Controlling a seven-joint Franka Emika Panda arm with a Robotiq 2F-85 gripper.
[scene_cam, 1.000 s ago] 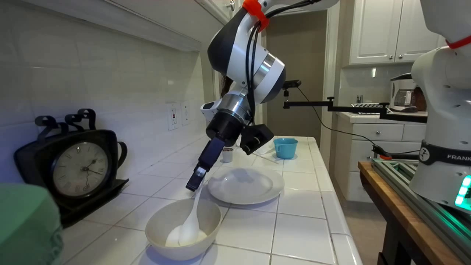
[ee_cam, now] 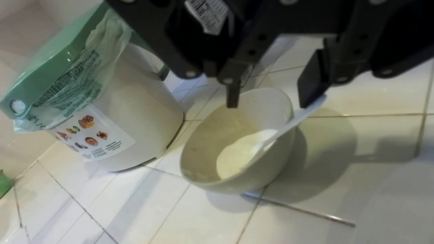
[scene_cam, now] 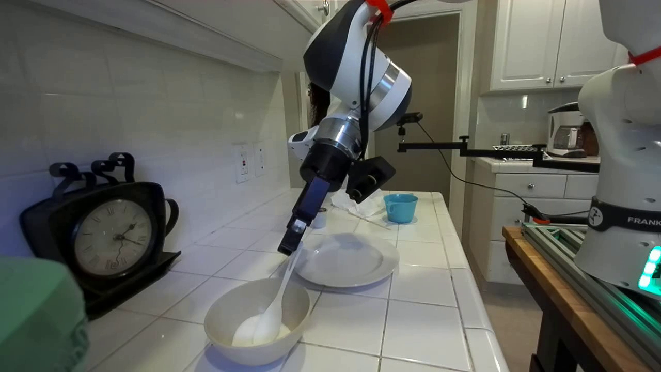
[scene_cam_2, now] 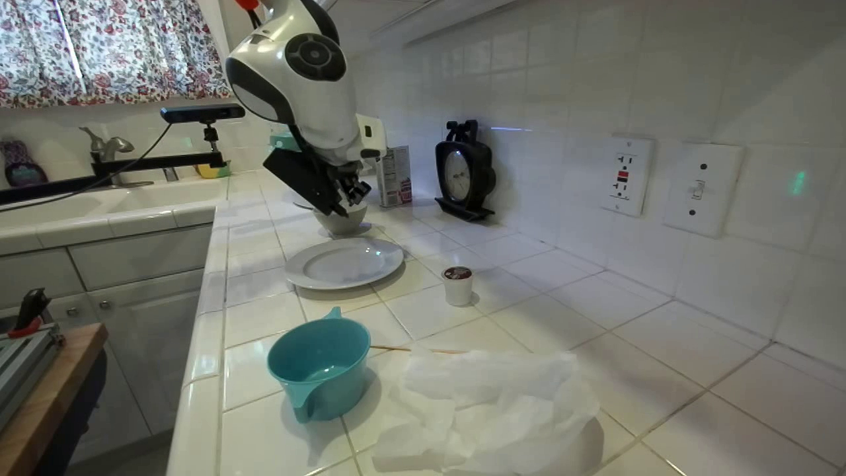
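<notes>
A white spoon leans in a beige bowl, its head in a pale substance and its handle slanting up over the rim. My gripper is just above the bowl, near the handle's upper end. From the wrist view, the gripper is open, with a clear gap between its fingers. The handle passes by the right finger, which hides part of it; whether they touch I cannot tell. The second exterior view shows the bowl partly behind the gripper.
A white plate lies right behind the bowl. Farther back are a teal cup, a small white pod and crumpled paper. A black clock stands by the wall; a green-lidded container is close to the bowl.
My gripper has moved up and to the right in the first exterior view. The spoon's handle leans farther right, while the bowl stays where it was.
</notes>
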